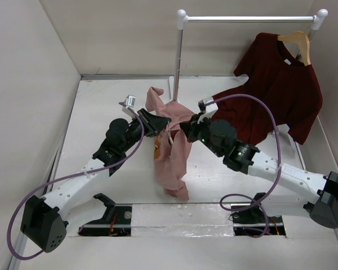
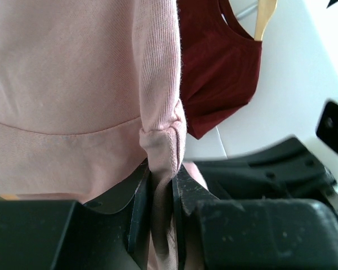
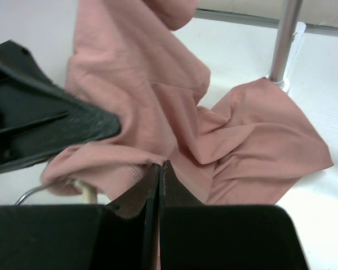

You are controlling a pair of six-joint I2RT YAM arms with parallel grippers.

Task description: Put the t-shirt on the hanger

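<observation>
The pink t-shirt (image 1: 172, 169) hangs in folds between the two grippers at centre. My left gripper is shut on a bunched, ribbed fold of it. My right gripper is shut at a pink fold, its tips together; whether fabric is caught between them is hard to tell. A hanger's pale wood and metal hook (image 3: 89, 192) show beneath the fabric in the right wrist view, largely hidden.
A metal rail (image 1: 248, 18) stands at the back, its post (image 1: 178, 62) just behind the pink cloth. A maroon shirt (image 1: 276, 95) on a wooden hanger fills the right side. The left floor is clear.
</observation>
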